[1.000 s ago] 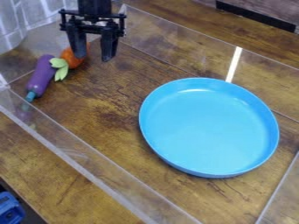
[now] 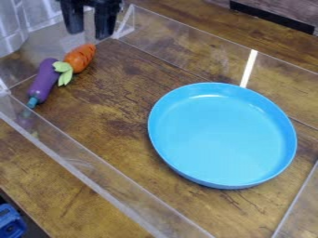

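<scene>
My gripper (image 2: 89, 26) hangs at the top left, raised above an orange carrot (image 2: 78, 59) with green leaves. Its dark fingers are apart, with nothing seen between them; the upper part is cut off by the top edge. A purple eggplant-like toy (image 2: 45, 82) with a teal tip lies just left of the carrot on the wooden table. A large blue plate (image 2: 221, 135) sits on the right.
The middle of the wooden table (image 2: 106, 139) is bare. Transparent walls run along the left and bottom. A blue object (image 2: 10, 221) shows at the lower left corner.
My gripper has moved upward and slightly left, away from the carrot, uncovering more of it. The toys and plate lie where they were.
</scene>
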